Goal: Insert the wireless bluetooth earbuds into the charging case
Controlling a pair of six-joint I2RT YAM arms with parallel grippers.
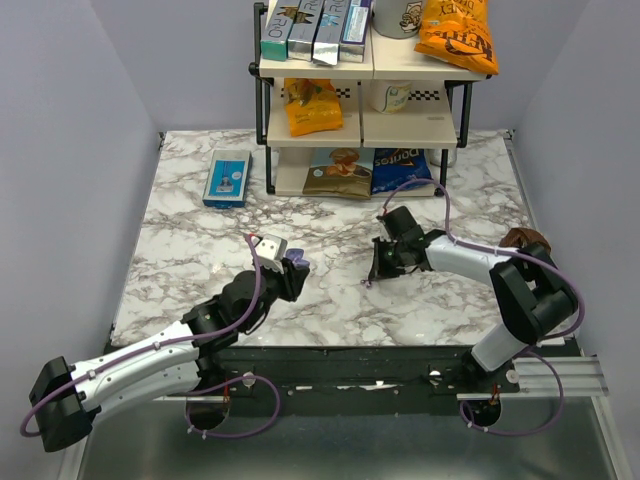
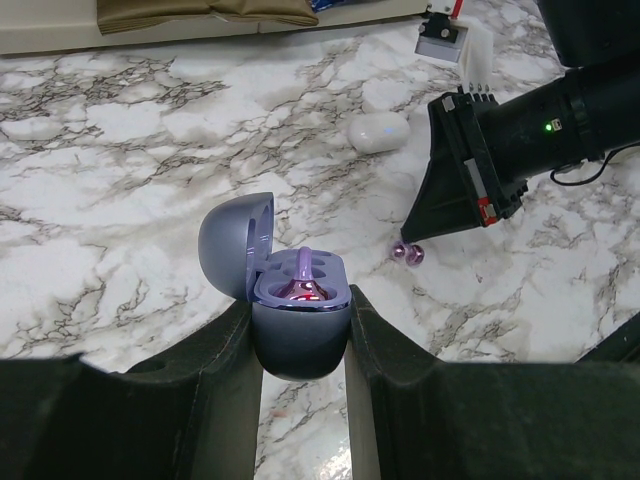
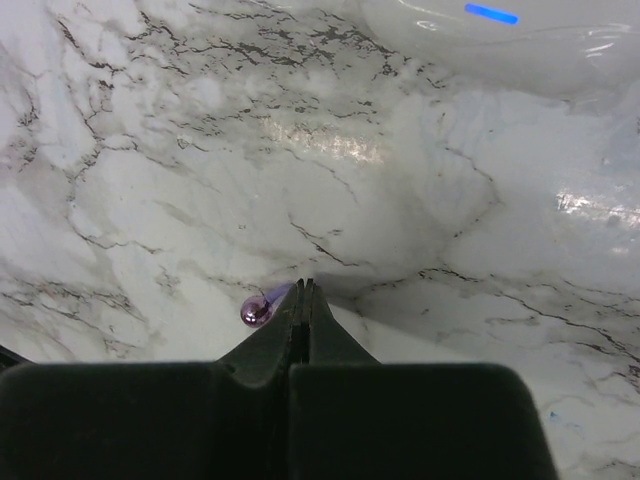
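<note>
In the left wrist view, my left gripper is shut on the purple charging case (image 2: pixel 300 342), holding it above the table with its lid (image 2: pixel 226 245) raised. One purple earbud (image 2: pixel 304 275) sits in the case. A second earbud (image 3: pixel 256 310), with a shiny round end, lies on the marble table. My right gripper is low over the table beside it, fingertips together with nothing showing between them. The loose earbud's stem partly disappears behind those tips, so whether they touch is hard to tell. From above, the right gripper (image 1: pixel 374 276) points down at the table's middle.
A translucent white object (image 2: pixel 379 132) lies on the table behind the loose earbud. At the back stands a shelf (image 1: pixel 420 128) with snack bags and boxes. A blue box (image 1: pixel 228 178) rests at the back left. Between the two grippers lies the loose earbud.
</note>
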